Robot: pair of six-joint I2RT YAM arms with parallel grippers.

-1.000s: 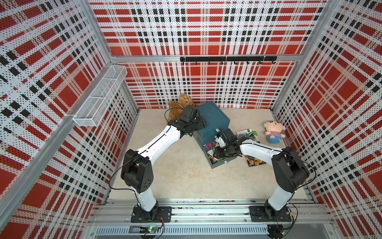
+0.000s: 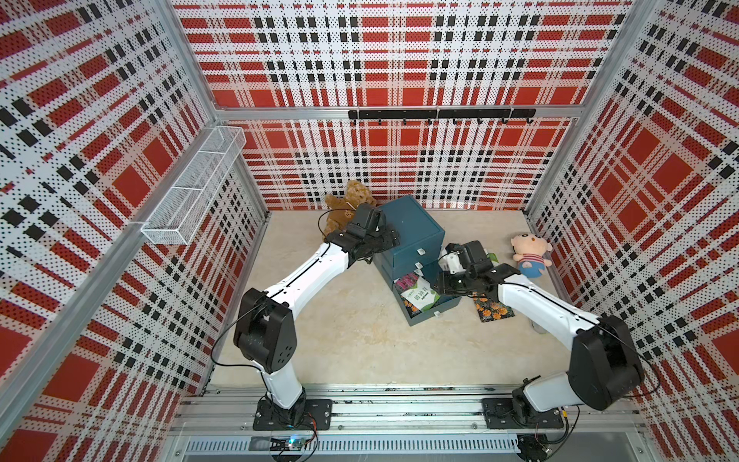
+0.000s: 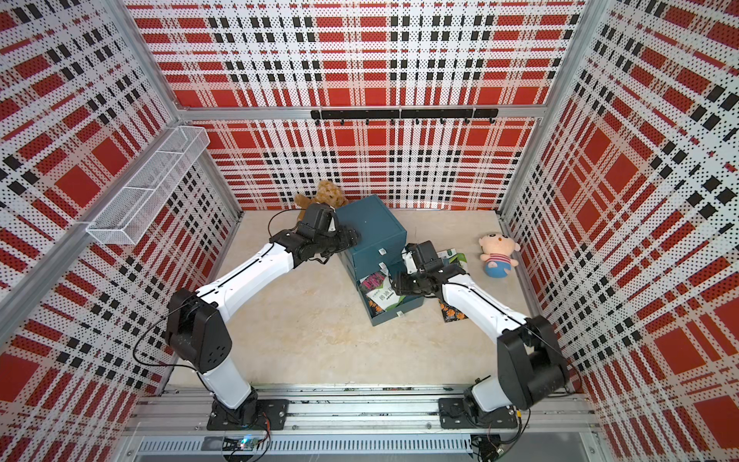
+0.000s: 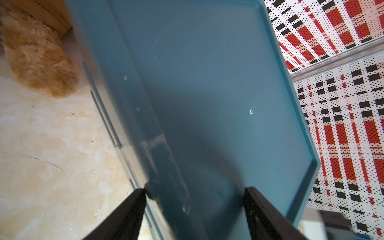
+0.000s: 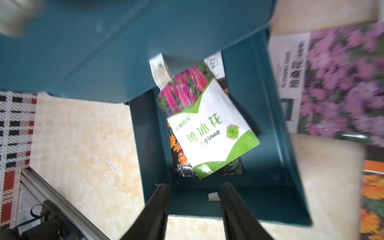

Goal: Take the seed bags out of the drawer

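Observation:
A white and green seed bag with pink flowers [image 5: 212, 128] lies tilted in the pulled-out blue drawer [image 5: 268, 192]. Beneath it shows a darker bag with orange flowers [image 5: 180, 154]. My right gripper is open over the drawer's front part, its fingers apart and nothing between them; in the top left view it covers the drawer's right side. At the left edge of the blue cabinet's top [image 4: 224, 104], my left gripper has its fingers spread with the cabinet edge between them. Whether they touch it, I cannot tell.
Outside the drawer, to its right, lie a bag with purple flowers [image 5: 340, 84] and one with orange flowers [image 2: 492, 309]. A plush pig [image 2: 531, 255] sits at the right, and a teddy bear [image 2: 348, 206] behind my left arm. The front table is clear.
My right gripper has moved right and back, uncovering the white and green bag in the drawer. The left arm looks unmoved.

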